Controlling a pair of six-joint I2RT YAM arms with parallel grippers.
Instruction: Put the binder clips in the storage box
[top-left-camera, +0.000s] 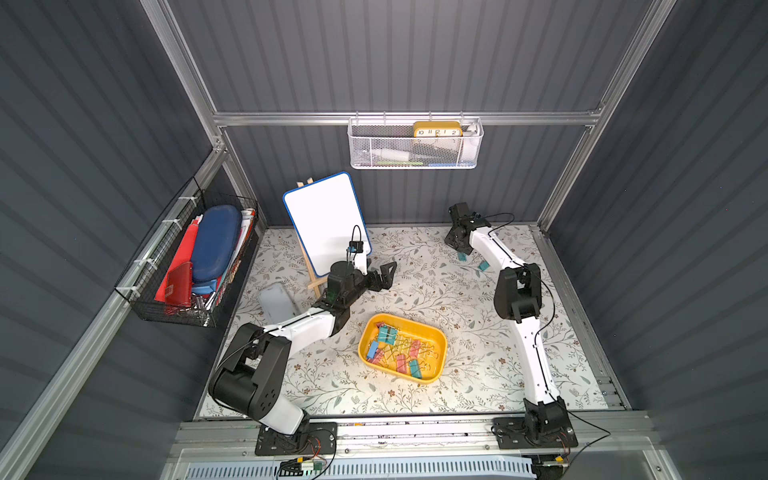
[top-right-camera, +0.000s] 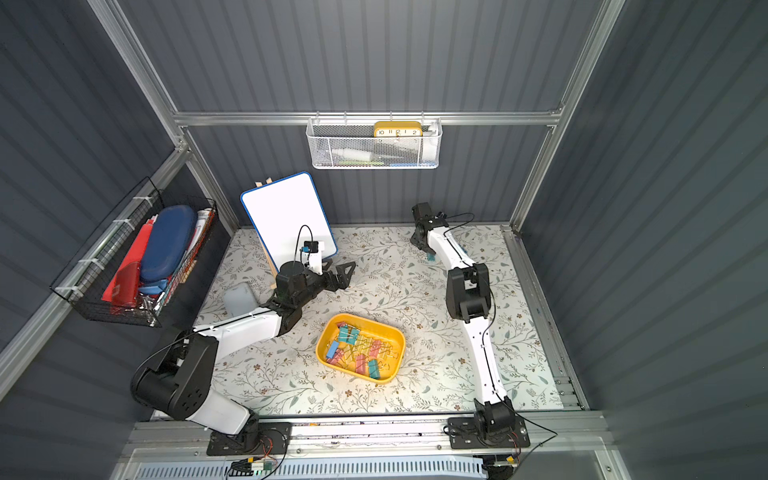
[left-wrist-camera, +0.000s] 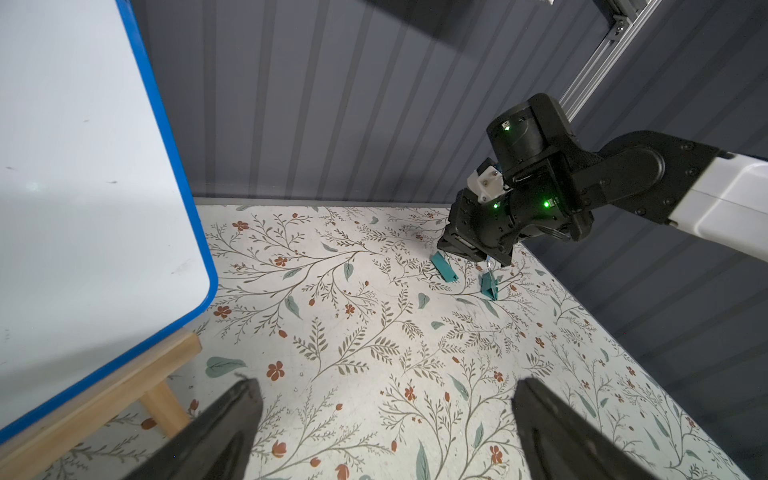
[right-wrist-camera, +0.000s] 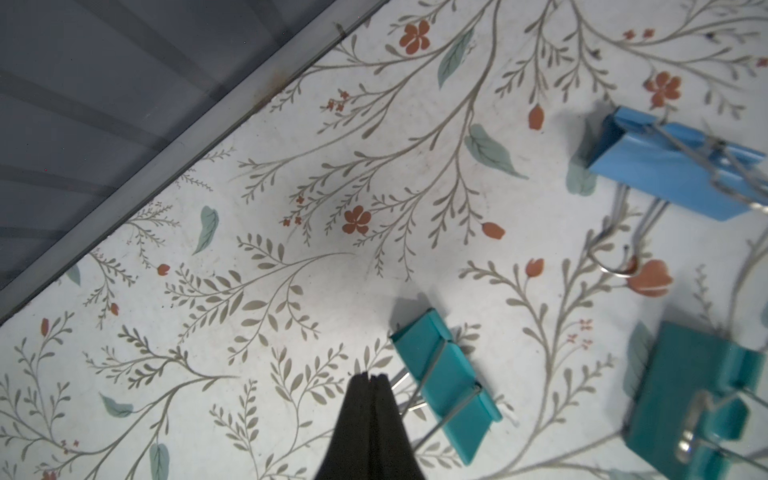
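Note:
The teal binder clip (right-wrist-camera: 448, 382) lies flat beside the tips of my right gripper, near the back wall. That gripper is shut; the clip's wire handles run towards its tips, and I cannot tell whether a wire is caught between them. A second teal clip (right-wrist-camera: 689, 400) and a blue clip (right-wrist-camera: 668, 164) lie to the right in the right wrist view. The yellow storage box (top-left-camera: 436, 329) at the front holds several teal, pink and blue clips. My left gripper (top-left-camera: 390, 274) hangs open and empty over the table, beyond the box.
A whiteboard (top-left-camera: 326, 220) on a wooden easel stands close to my left gripper. Behind that arm lies a grey flat object (top-left-camera: 277, 302). A white mesh basket (top-left-camera: 360, 144) hangs on the back wall. The table is clear between the yellow box and my right arm.

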